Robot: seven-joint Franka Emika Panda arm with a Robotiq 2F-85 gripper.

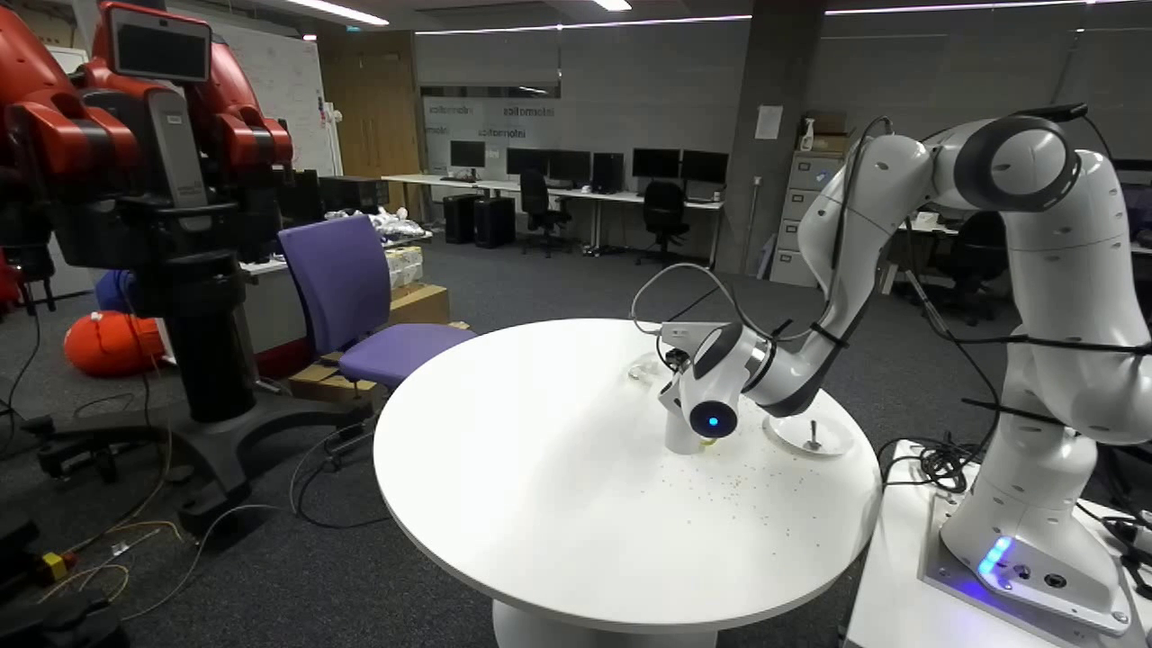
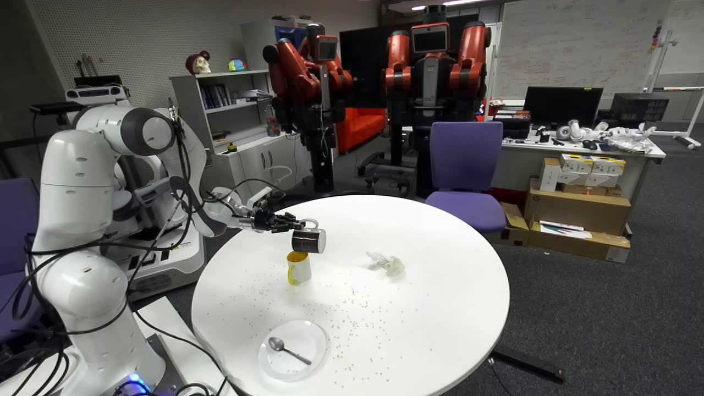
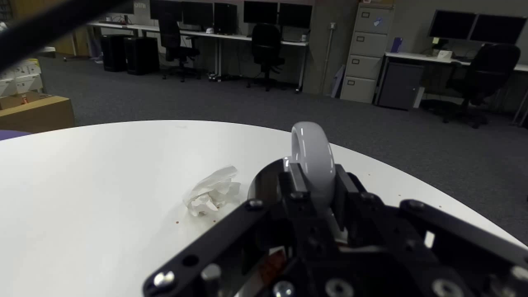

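Observation:
In exterior view 2, my gripper (image 2: pixel 301 225) is shut on the handle of a dark mug (image 2: pixel 304 241). That mug is tipped onto its side in the air. Below it a white mug with a yellow inside and yellow handle (image 2: pixel 300 269) stands upright on the table. Whether the two mugs touch is unclear. From the wrist, the pale handle (image 3: pixel 317 148) shows pinched between the black fingers, with part of the dark mug (image 3: pixel 265 180) behind them. The contents of both mugs are hidden.
A white plate (image 2: pixel 313 355) bearing a spoon (image 2: pixel 288 350) lies near the table edge by the arm's base. Crumpled white tissue sits farther across. Small crumbs are scattered over the round white table (image 2: pixel 449 297); its far side is otherwise clear.

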